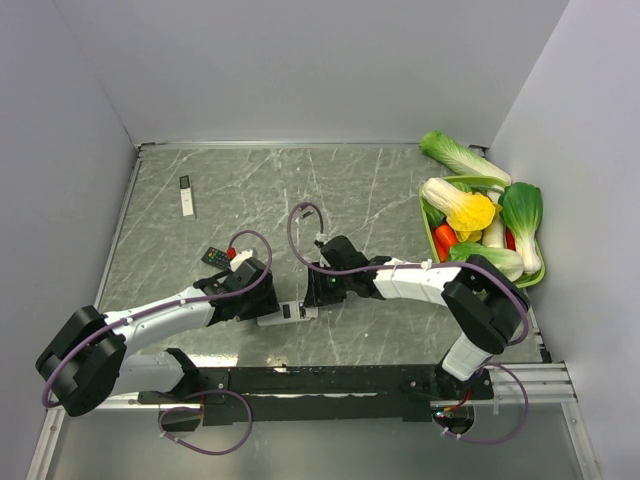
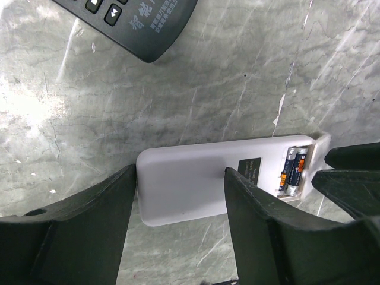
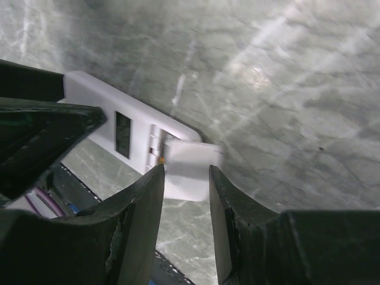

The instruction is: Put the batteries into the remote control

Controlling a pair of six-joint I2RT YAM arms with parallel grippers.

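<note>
The white remote control (image 2: 190,175) lies back side up on the table. In its uncovered compartment, two batteries (image 2: 294,169) lie side by side. My left gripper is part open at the remote's far-left end, with one finger beside the end and the other over its back. At the compartment end, the white battery cover (image 3: 191,163) is at the fingertips of my right gripper. These fingers stand apart; whether they grip the cover or only touch it, I cannot tell. The cover overlaps the compartment's end.
A black remote (image 1: 215,258) lies behind the left gripper, and another white remote (image 1: 187,198) is at the back left. A green basket (image 1: 535,272) of vegetables stands at the right. The table's back middle is clear.
</note>
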